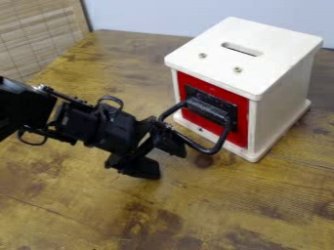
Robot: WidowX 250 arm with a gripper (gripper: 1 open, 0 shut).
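A white box (278, 68) with a slot and two small knobs on top stands at the right of the camera view. Its red front panel (196, 86) carries a black fitting with a black loop handle (213, 147) that sticks out toward the left. My black gripper (159, 156) reaches in from the left, its fingers angled down and right, just left of and below the handle's outer end. The fingers look parted, with nothing seen between them; whether one touches the handle I cannot tell.
The wooden table (248, 210) is bare in the foreground and behind the arm. A woven mat or screen (33, 34) is at the back left, a white surface behind the table.
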